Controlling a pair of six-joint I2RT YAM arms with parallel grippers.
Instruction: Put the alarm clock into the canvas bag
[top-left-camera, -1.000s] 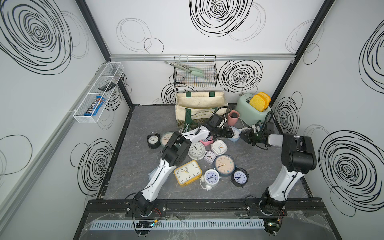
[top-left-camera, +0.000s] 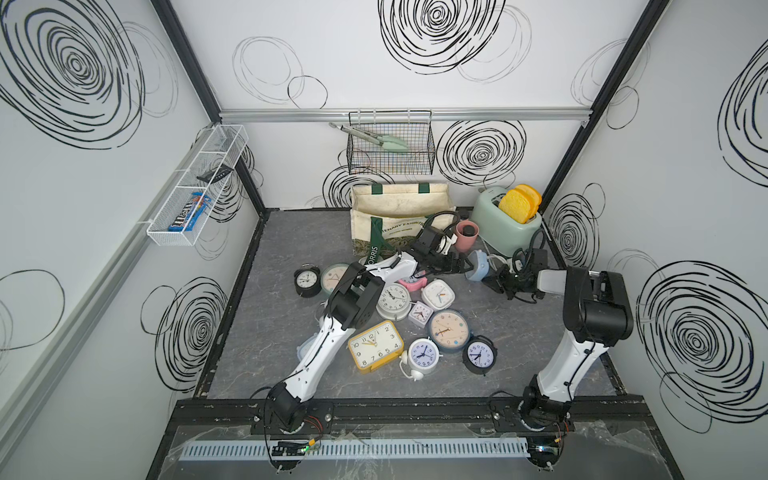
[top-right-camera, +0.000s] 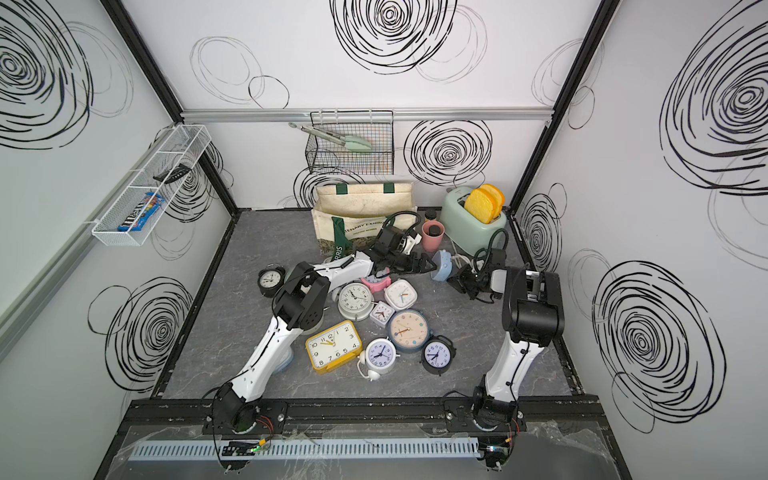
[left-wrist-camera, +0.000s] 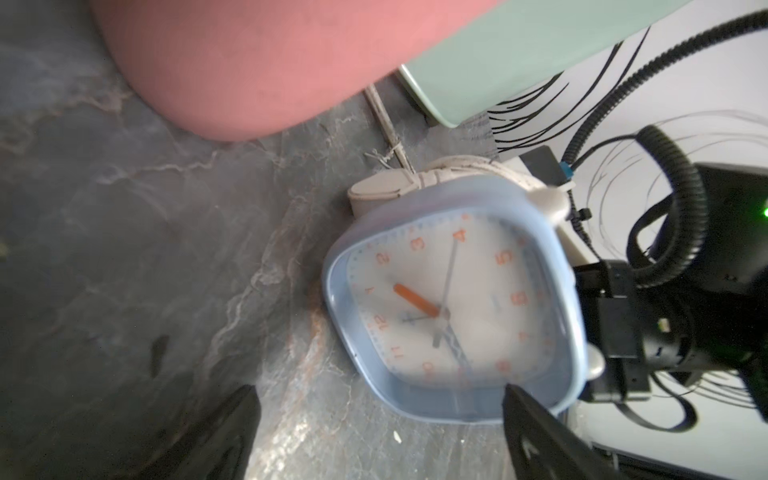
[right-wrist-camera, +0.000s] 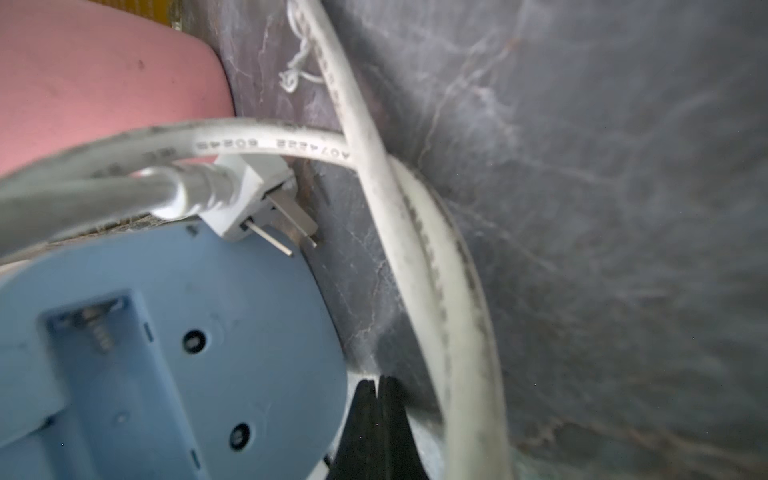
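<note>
A light blue alarm clock (top-left-camera: 477, 266) (left-wrist-camera: 448, 312) stands tilted up on its side, its dial facing my left gripper, whose fingers are open with the clock just beyond them. My right gripper is shut at the clock's blue back (right-wrist-camera: 240, 336), beside a white cable and plug (right-wrist-camera: 248, 192), with nothing seen between its fingers. The cream canvas bag (top-right-camera: 360, 200) stands at the back, behind my left gripper.
A pink cup (top-left-camera: 467, 233) and mint toaster (top-left-camera: 504, 228) are behind the blue clock. Several other clocks crowd the centre and front, including a yellow one (top-left-camera: 376, 346). Floor at the far left (top-left-camera: 276, 240) is clear.
The blue clock has tipped up from a flatter pose and shifted slightly right. The fingers of my right gripper closed beside the clock without getting hold of it. My right gripper has moved slightly down in the top left view; my left arm looks almost unchanged.
</note>
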